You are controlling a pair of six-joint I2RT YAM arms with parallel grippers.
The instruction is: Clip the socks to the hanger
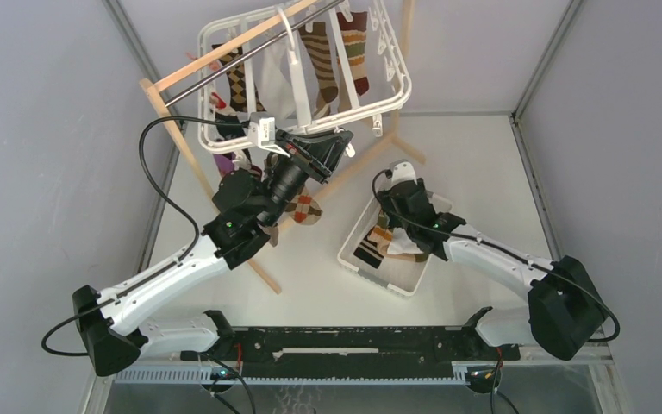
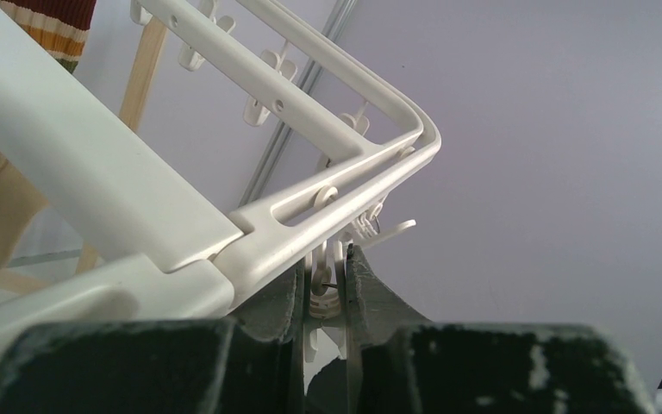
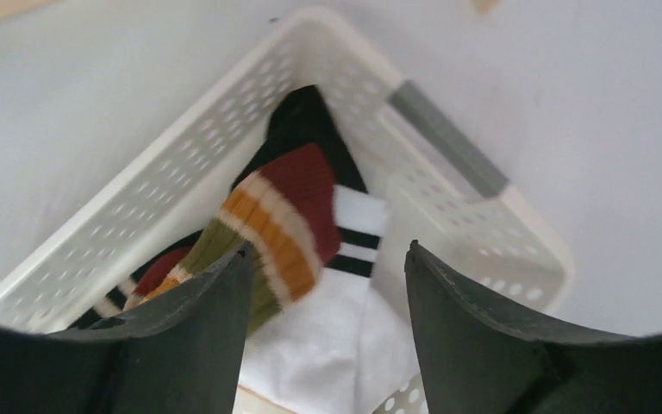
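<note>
The white clip hanger (image 1: 359, 110) holds several socks, including a striped one (image 1: 317, 65). My left gripper is at its front edge, fingers either side of a hanging clip (image 2: 322, 297); whether they press on it is hard to tell. My right gripper stands open over the basket (image 3: 164, 172), nothing held. In the basket lie a brown-orange striped sock (image 3: 271, 224), a black sock (image 3: 302, 116) and a white sock (image 3: 306, 345) with black stripes.
A wooden stand (image 1: 172, 125) carries the hanger. The basket sits on the white floor at right, with bare floor (image 1: 483, 172) right of it.
</note>
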